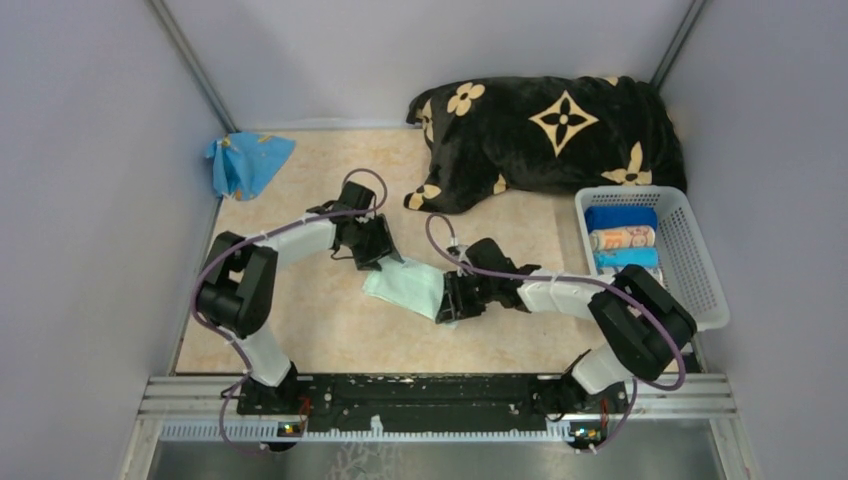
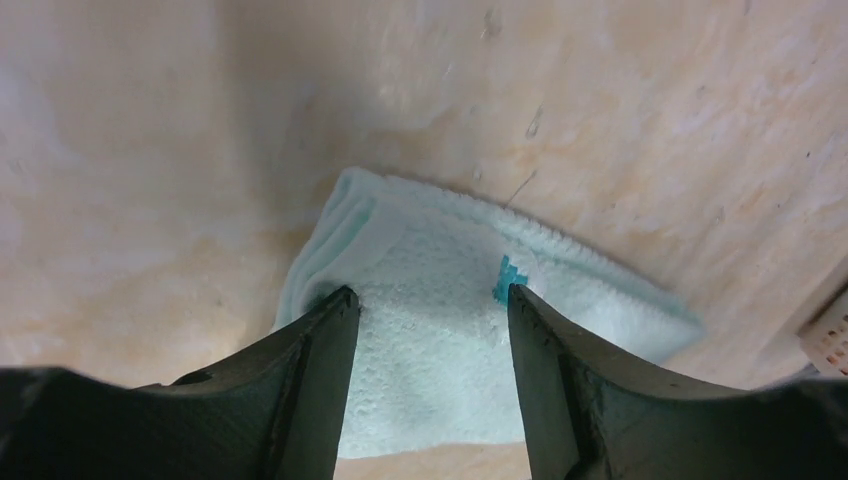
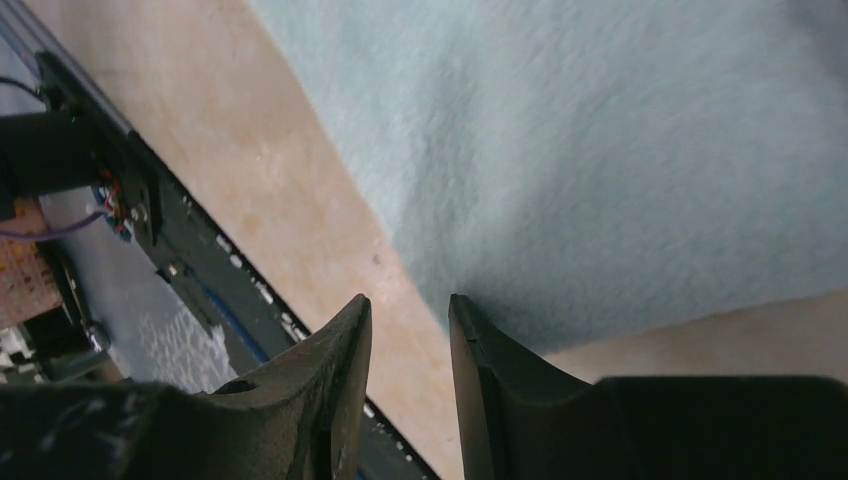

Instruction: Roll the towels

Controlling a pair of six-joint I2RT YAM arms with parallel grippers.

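A pale mint towel (image 1: pixel 405 284), folded into a flat strip, lies slantwise on the table between both arms. Over its upper left end stands my left gripper (image 1: pixel 388 262); in the left wrist view its fingers (image 2: pixel 330 365) are apart, with the folded layers and a small blue mark below and between them. At the towel's lower right end is my right gripper (image 1: pixel 446 311). Its fingers (image 3: pixel 475 350) are parted in the right wrist view, and the towel's corner (image 3: pixel 520 320) lies behind one fingertip. Whether either gripper presses the towel cannot be told.
A white basket (image 1: pixel 703 262) with several rolled towels stands at the right. A dark patterned blanket (image 1: pixel 540 140) fills the back, and a blue cloth (image 1: pixel 248 165) hangs at the back left. Bare table (image 1: pixel 330 335) shows in front.
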